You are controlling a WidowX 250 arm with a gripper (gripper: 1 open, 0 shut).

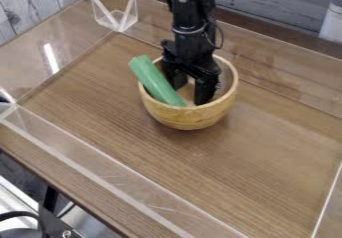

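Observation:
A wooden bowl (190, 115) sits on the table (120, 172) near its middle. A green cylinder (154, 80) leans inside the bowl on its left side. The black robot arm comes down from the top, and its gripper (190, 74) is low in the bowl, beside the green cylinder on the right. The dark fingers stand out against the bowl's light inside; they are open and hold nothing.
A clear plastic piece (115, 14) stands at the back left. A white object (334, 20) is at the back right edge. The table's front and right are clear.

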